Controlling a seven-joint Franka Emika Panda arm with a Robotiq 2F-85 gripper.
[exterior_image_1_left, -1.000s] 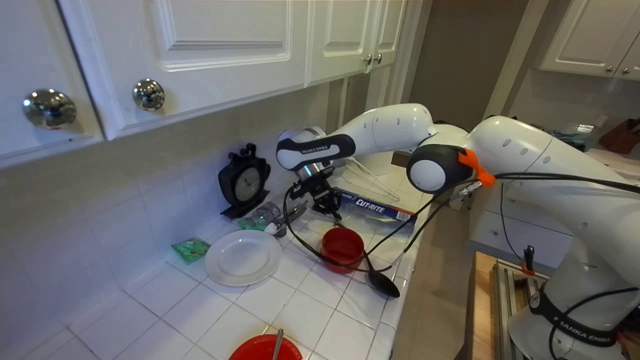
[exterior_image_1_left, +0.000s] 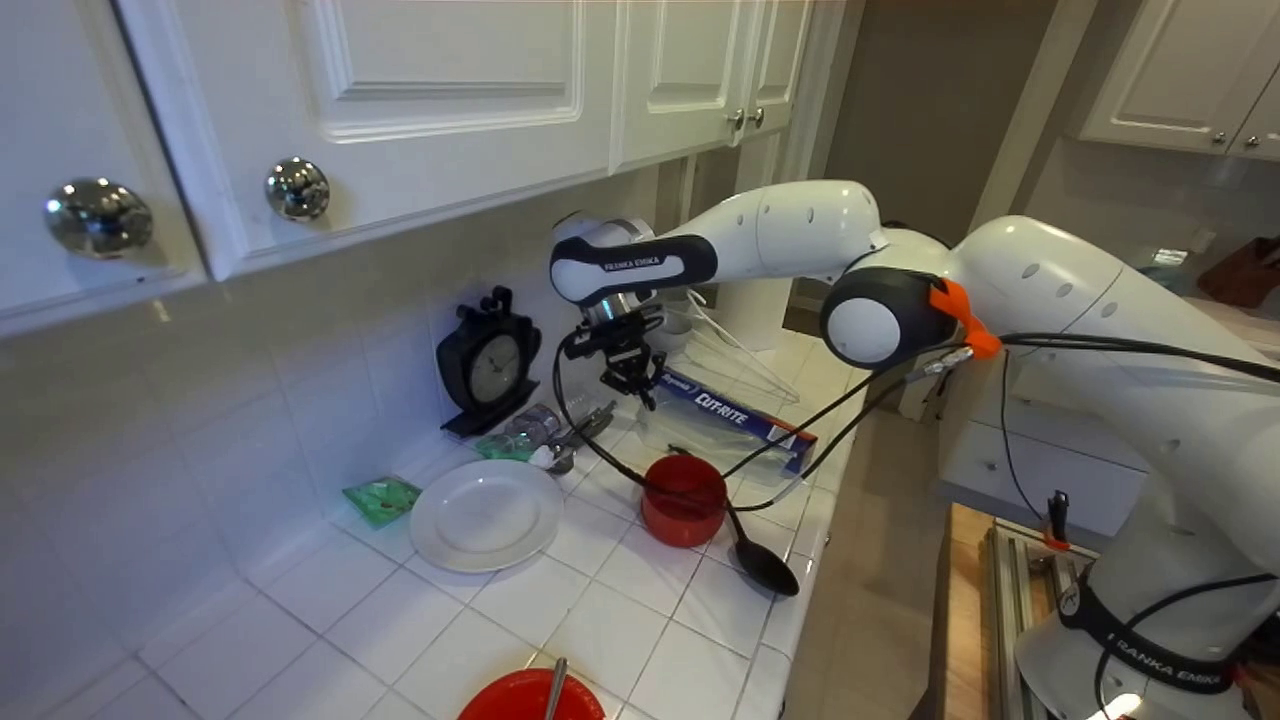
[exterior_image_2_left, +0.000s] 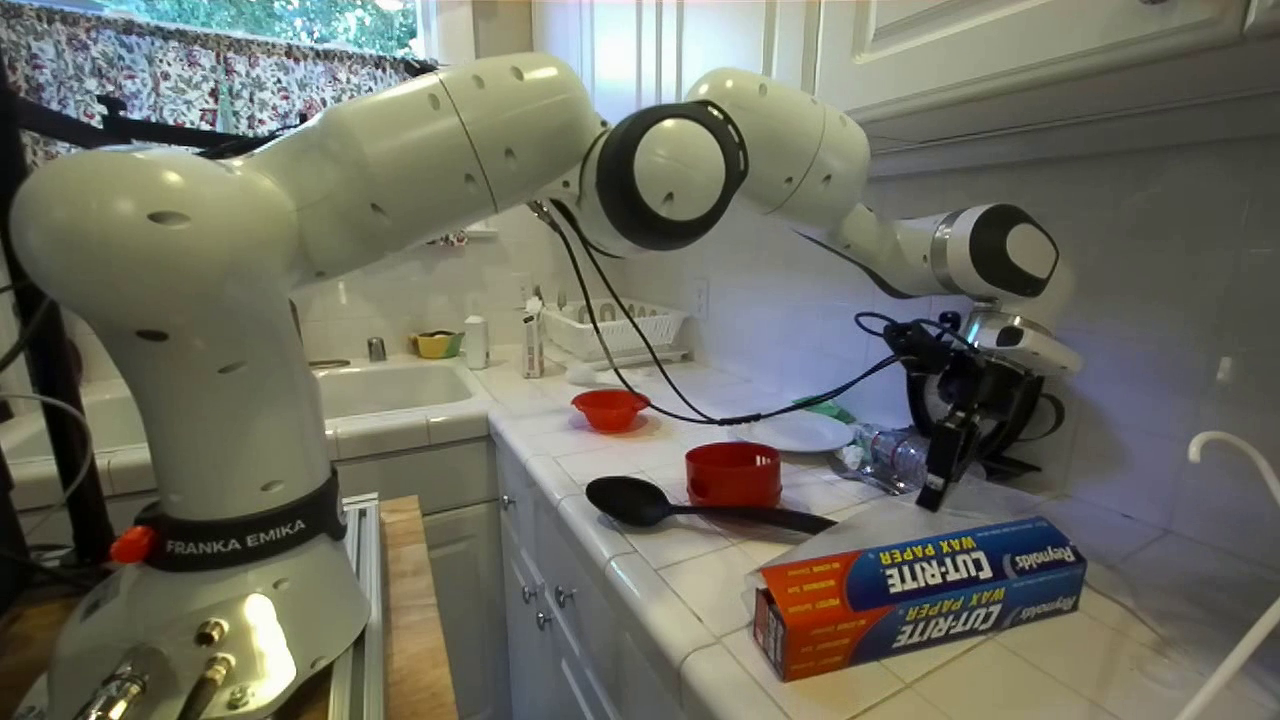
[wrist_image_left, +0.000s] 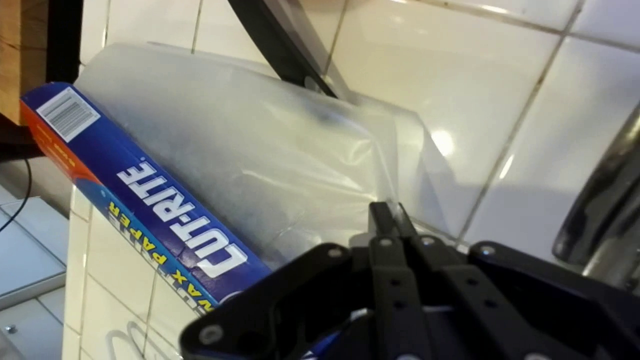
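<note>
In the wrist view my gripper is shut on the edge of a translucent wax paper sheet (wrist_image_left: 264, 156). Creases in the sheet run toward the fingertips, and it extends from the blue and red Cut-Rite wax paper box (wrist_image_left: 174, 210). Exterior view 2 has the box (exterior_image_2_left: 924, 594) lying on the counter, with the sheet rising behind it toward my gripper (exterior_image_2_left: 933, 498), whose fingers point down. From exterior view 1, my gripper (exterior_image_1_left: 651, 396) appears above the counter at the box's clock-side end.
A red cup (exterior_image_2_left: 733, 474) and black spoon (exterior_image_2_left: 642, 502) lie close to the box. Nearby are a white plate (exterior_image_1_left: 486, 516), a black clock (exterior_image_1_left: 492, 366) and a green packet (exterior_image_1_left: 381, 500). A red bowl (exterior_image_2_left: 609, 409) stands farther along. Cables loop beneath the arm.
My gripper has risen and shifted slightly toward the wall. The wax paper box has turned, its far end swinging closer to the cup side in exterior view 1.
</note>
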